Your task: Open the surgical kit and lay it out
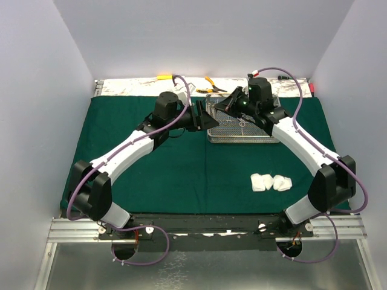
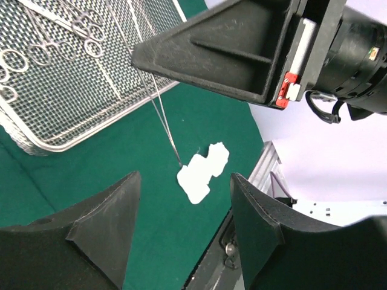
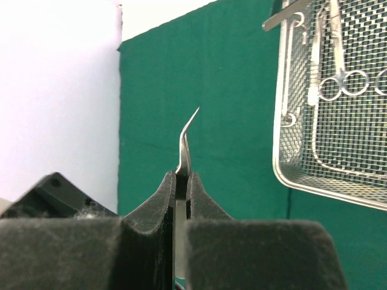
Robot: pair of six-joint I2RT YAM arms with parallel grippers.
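Slim metal tweezers (image 3: 184,148) with a bent tip stand clamped in my right gripper. Their long thin legs (image 2: 163,118) reach past that gripper's dark finger (image 2: 199,57) in the left wrist view. My left gripper is open and empty, close to the right gripper and near the left edge of the wire tray (image 1: 242,139). Inside the tray lie several ring-handled instruments, including scissors-like ones (image 3: 343,81). Another thin metal instrument (image 3: 287,12) rests across the tray's rim.
Several white pads (image 1: 270,182) lie on the green cloth (image 1: 169,181) at front right. Pliers (image 1: 210,81) and a yellow-handled tool (image 1: 165,77) sit along the back strip. The cloth's left and middle front are bare.
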